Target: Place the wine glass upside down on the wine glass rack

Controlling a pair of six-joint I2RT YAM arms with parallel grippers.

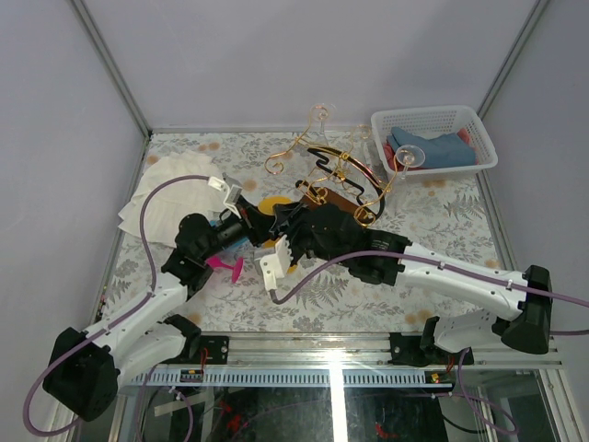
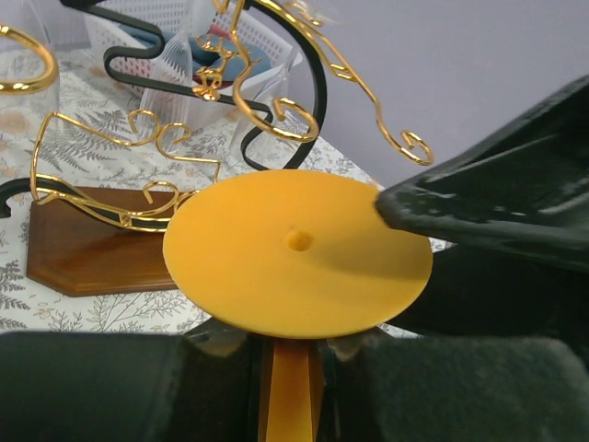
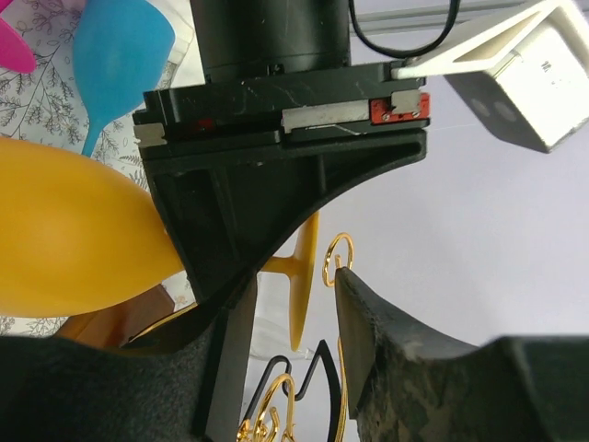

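Note:
The yellow wine glass (image 1: 274, 202) is held by its stem in my left gripper, shut on it. Its round foot faces the left wrist camera, while the bowl (image 3: 78, 230) shows at the left of the right wrist view. My right gripper stands part open, one finger on either side of the foot's edge; whether they touch it I cannot tell. From above, both grippers meet just left of the rack and hide much of the glass. The gold and black rack (image 1: 342, 171) has a wooden base (image 2: 101, 249).
Clear glasses, one (image 1: 409, 157) at the right, hang on the rack. A white basket (image 1: 433, 120) with blue cloth stands behind it. Pink (image 1: 236, 269) and blue (image 3: 120, 55) glasses lie near the left arm, beside a white cloth (image 1: 166, 198). The front right table is clear.

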